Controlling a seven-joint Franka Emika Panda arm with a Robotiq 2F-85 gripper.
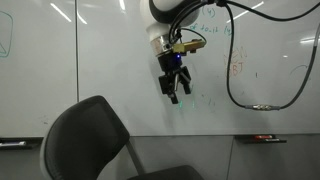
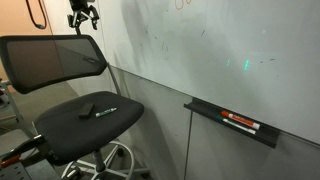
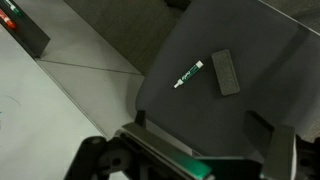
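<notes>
My gripper [image 1: 180, 94] hangs in the air in front of the whiteboard, pointing down, its two fingers apart. Nothing shows between them. In the wrist view a marker [image 3: 188, 74] with a white and green body and a dark eraser [image 3: 225, 73] lie side by side on the black seat [image 3: 190, 45] of a chair, below the gripper. The second exterior view shows the same marker [image 2: 106, 112] and eraser [image 2: 87, 110] on the seat, with the gripper [image 2: 83, 20] high above, near the backrest.
A mesh chair backrest [image 1: 88, 135] rises near the arm. The whiteboard [image 2: 235, 60] stands close alongside. Its dark tray [image 2: 235, 122] holds a red marker [image 2: 238, 119] and other pens. A cable [image 1: 232, 75] loops from the arm. Air around the gripper is clear.
</notes>
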